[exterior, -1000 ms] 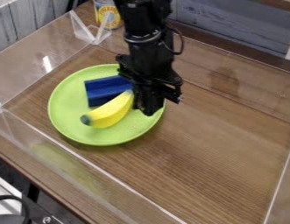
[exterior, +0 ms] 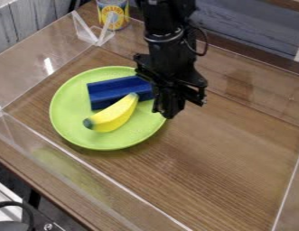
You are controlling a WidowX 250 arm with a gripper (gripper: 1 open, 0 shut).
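A green plate (exterior: 81, 127) lies on the wooden table, holding a blue block (exterior: 114, 88) and a yellow banana (exterior: 112, 115) in front of it. The black gripper (exterior: 166, 106) hangs over the plate's right edge, right of the banana and block, its fingertips pointing down. Nothing shows held in it; it looks shut, though the dark fingers are hard to make out.
A can with a yellow label (exterior: 113, 15) stands at the back left in a clear holder. Clear plastic edging runs along the left and front. The wooden table (exterior: 227, 162) is bare to the right.
The gripper has moved slightly to the right, away from the banana. The banana and block on the plate look nearly unchanged.
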